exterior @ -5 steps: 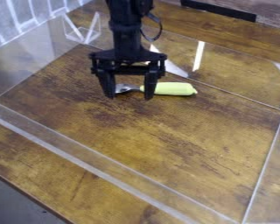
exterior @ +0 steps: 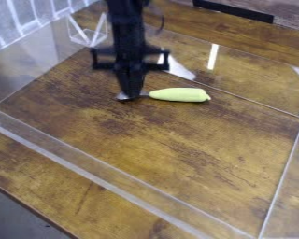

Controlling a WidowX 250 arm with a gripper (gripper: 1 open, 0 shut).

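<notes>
My black gripper (exterior: 130, 77) hangs over the back left of the wooden board inside a clear-walled enclosure, its fingertips low, near a small grey metal piece. It looks shut, with nothing visible between its fingers. Just right of it a pale green corn-cob-like object (exterior: 179, 94) lies on its side on the wood, its narrow grey end pointing left toward the gripper. Whether the fingertips touch it is unclear.
Clear plastic walls (exterior: 108, 187) border the work area on the sides, front and back. The middle and front of the wooden surface (exterior: 164, 154) are bare.
Since about a second ago my gripper has moved back and slightly left, away from the middle, uncovering the green object's left end. The green object looks unmoved.
</notes>
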